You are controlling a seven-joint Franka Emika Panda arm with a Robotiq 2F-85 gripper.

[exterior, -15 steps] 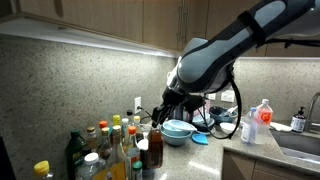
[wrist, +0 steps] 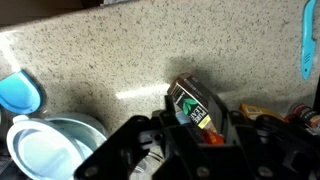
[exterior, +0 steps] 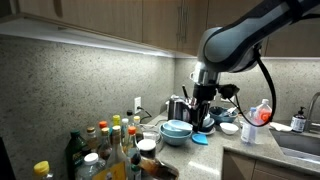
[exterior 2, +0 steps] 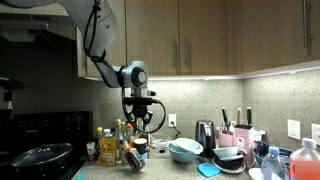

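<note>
A dark brown bottle with a green and white label (wrist: 190,103) is tipping over on the counter, seen from above in the wrist view. In exterior view 2 the same bottle (exterior 2: 132,157) leans by the group of bottles. High above the counter and clear of the bottle hangs my gripper (exterior 2: 146,124), its tips pointing down. Dark fingers crowd the lower middle of the wrist view, partly over the bottle. The brown bottle shows between them, below their tips.
Several bottles (exterior: 116,152) crowd the counter by the wall. Pale blue bowls (exterior 2: 184,150) stand near the bottle, with a blue flat item (exterior 2: 208,169) in front. A dish rack area with a pink holder (exterior 2: 243,137) lies farther along. A light blue utensil lies on the counter's front strip (exterior: 205,157).
The brown bottle stood upright a second ago, and now is tilted, toppling toward the counter. My gripper has risen and moved away from it, toward the bowls.
</note>
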